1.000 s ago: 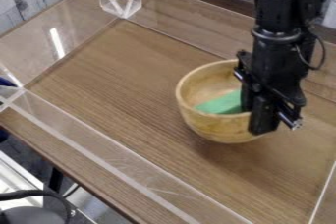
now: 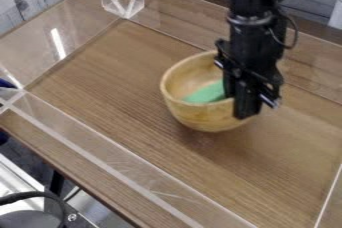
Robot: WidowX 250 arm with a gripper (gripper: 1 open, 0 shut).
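My black gripper (image 2: 243, 100) is right of centre, reaching down to the right side of a wooden bowl (image 2: 190, 110). It is shut on the bowl's rim. A green object (image 2: 207, 94) lies inside the bowl. The fingertips are partly hidden against the bowl.
The wooden table (image 2: 94, 82) has bare room to the left and in front. A clear plastic piece (image 2: 120, 0) is at the back left. Black hardware and cable (image 2: 34, 212) are at the lower left, beyond the table's edge.
The gripper and bowl have moved back, away from the camera, with the green object still inside the bowl.
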